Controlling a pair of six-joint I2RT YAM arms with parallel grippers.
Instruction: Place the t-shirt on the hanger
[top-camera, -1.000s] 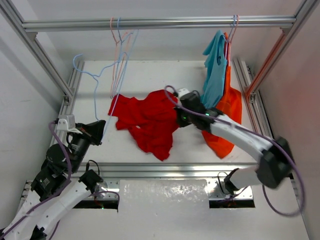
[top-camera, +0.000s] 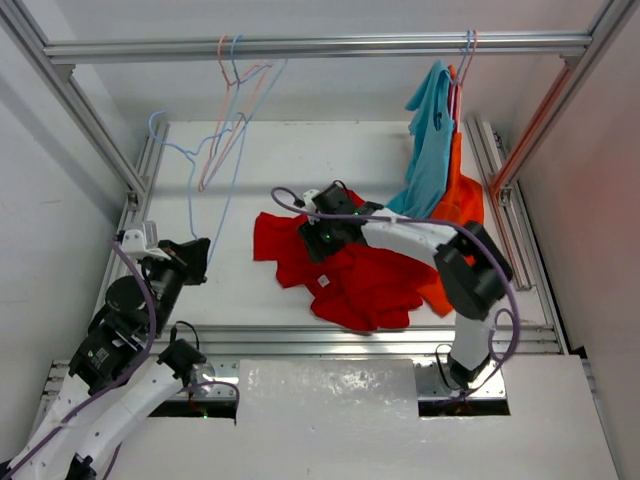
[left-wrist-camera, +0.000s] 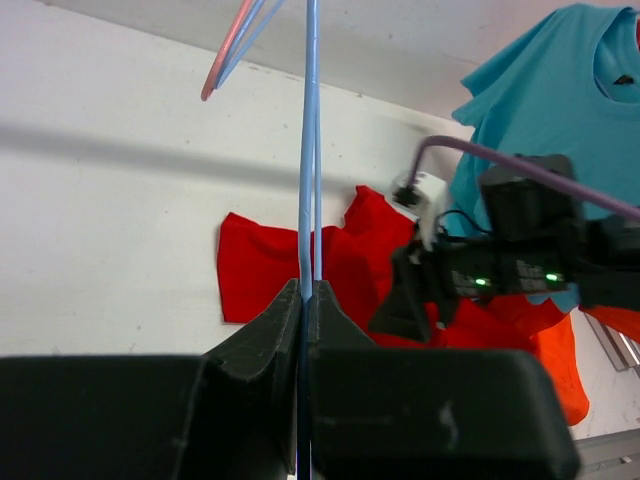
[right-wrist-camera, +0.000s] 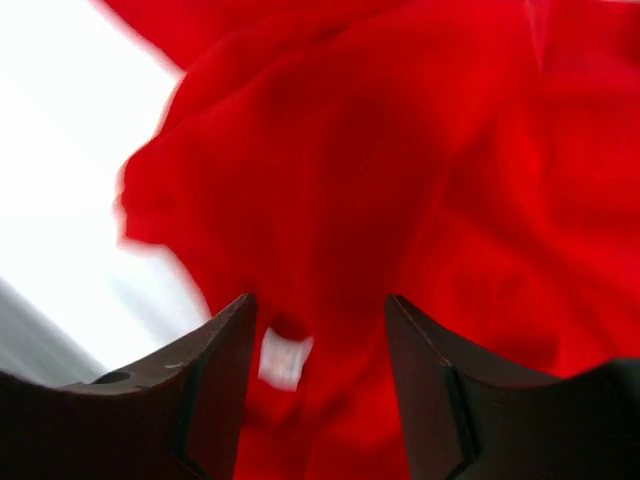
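A crumpled red t-shirt (top-camera: 360, 290) lies on the white floor, a small white tag on it. In the left wrist view a blue hanger (left-wrist-camera: 309, 180) runs down between the fingertips of my left gripper, which is shut on it. From above, that blue hanger (top-camera: 191, 195) spreads upward from the left gripper (top-camera: 200, 262). My right gripper (top-camera: 318, 238) is over the shirt's upper left part. Its fingers (right-wrist-camera: 225, 370) stand apart in the right wrist view, with red cloth below and between them; whether they touch it cannot be told.
Blue and pink hangers (top-camera: 222, 150) hang from the metal rail (top-camera: 330, 48) at left. A teal shirt (top-camera: 430, 140) and an orange garment (top-camera: 462, 195) hang at right, the orange one reaching the floor. Bare floor (top-camera: 330, 155) lies behind the red shirt.
The red shirt has shifted right. My right gripper has moved left over the shirt. Hangers on the rail swung slightly; the left arm barely moved.
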